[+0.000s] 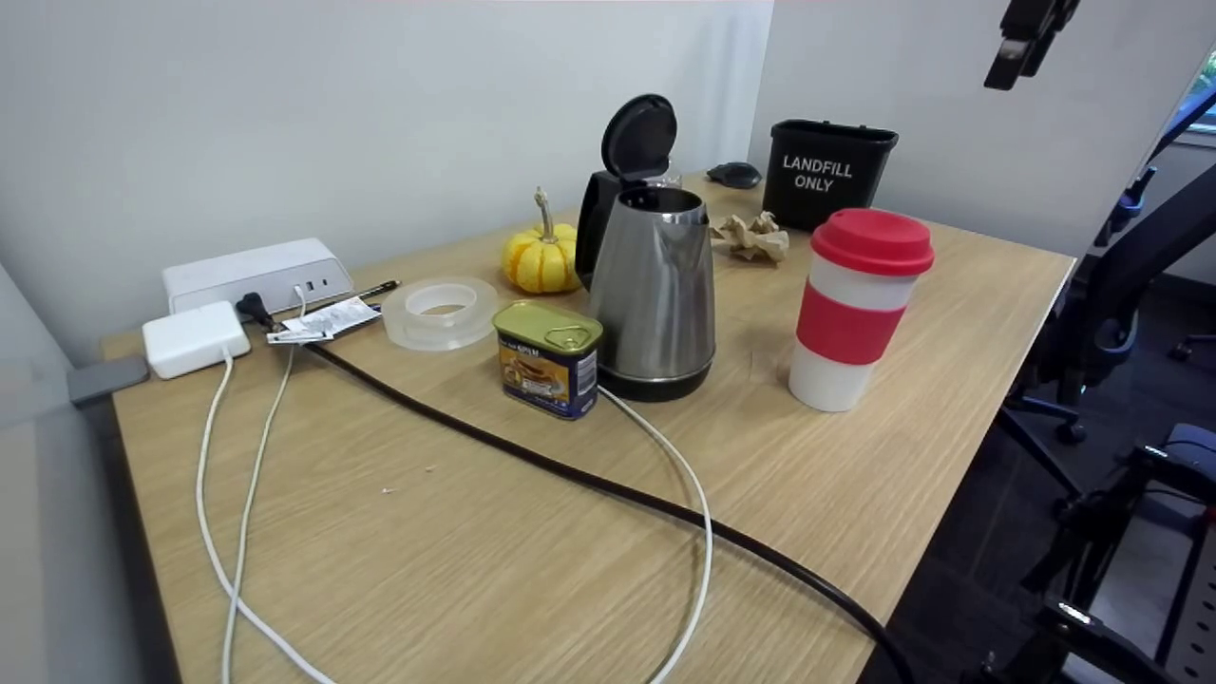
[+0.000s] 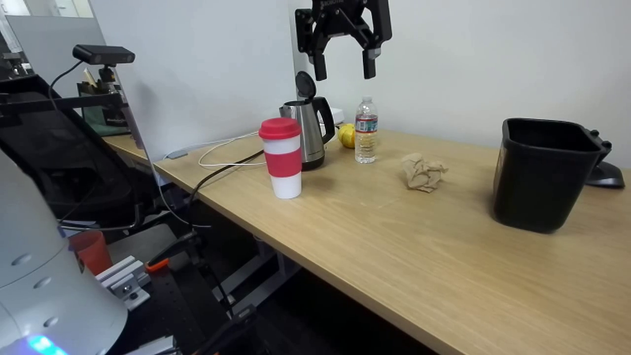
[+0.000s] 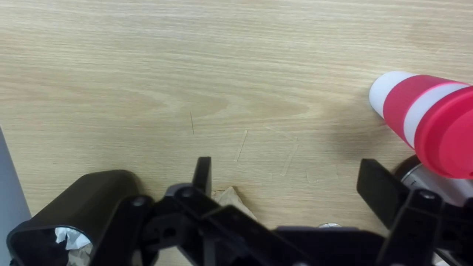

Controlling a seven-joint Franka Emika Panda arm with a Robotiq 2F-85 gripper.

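Observation:
My gripper [image 2: 344, 72] hangs open in the air high above the desk, with nothing between its spread fingers. In the wrist view the gripper looks down on bare wood and a crumpled brown paper [image 3: 230, 200], partly hidden by the gripper itself. That crumpled paper [image 2: 422, 172] lies on the desk between a clear water bottle [image 2: 366, 131] and a black bin [image 2: 541, 177] marked "LANDFILL ONLY". White and brown scraps [image 3: 73, 241] show inside the bin. A white cup with red lid and band [image 1: 849, 313] stands upright near the desk's edge.
Beside the cup stands a steel kettle [image 1: 655, 296] with its lid up. A yellow pumpkin [image 1: 541, 258], a meat tin [image 1: 548, 360], a tape roll [image 1: 441, 313] and a black cable [image 1: 547, 464] occupy the far end. Bare desk [image 2: 378, 248] lies in front of the paper.

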